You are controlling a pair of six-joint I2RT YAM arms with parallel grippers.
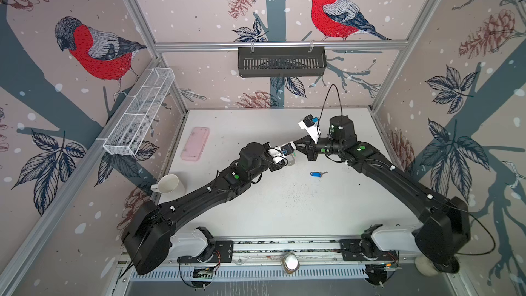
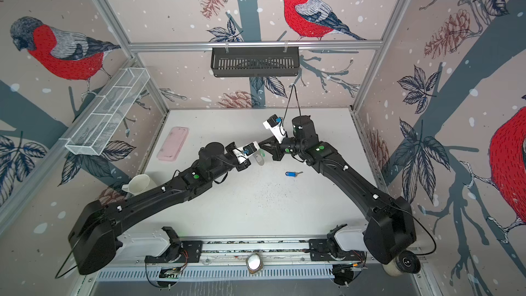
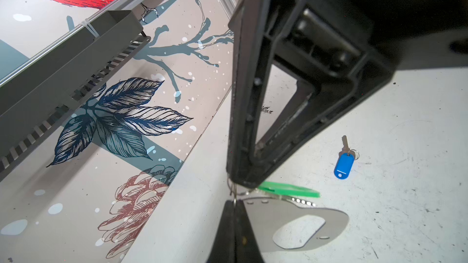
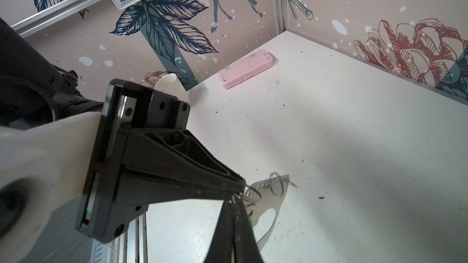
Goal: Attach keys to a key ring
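Note:
My left gripper is shut, and thin metal ring wire (image 3: pixel 233 188) runs into its fingertips. Below hang a flat grey metal piece with an oval hole (image 3: pixel 336 219) and a green strip (image 3: pixel 290 189). Close against the ring is the tip of my right gripper, also shut; whether any wire lies between its fingers cannot be told. The right wrist view shows curved wire loops (image 4: pixel 276 183) beside the grey piece's toothed edge. On the table lies a key with a blue tag (image 1: pixel 316 174), apart from both grippers.
A pink case (image 1: pixel 195 143) lies at the back left of the table, and a white mug (image 1: pixel 171 186) stands at the left edge. A wire basket (image 1: pixel 139 110) and a dark grey shelf (image 1: pixel 281 65) hang on the frame. The front of the table is clear.

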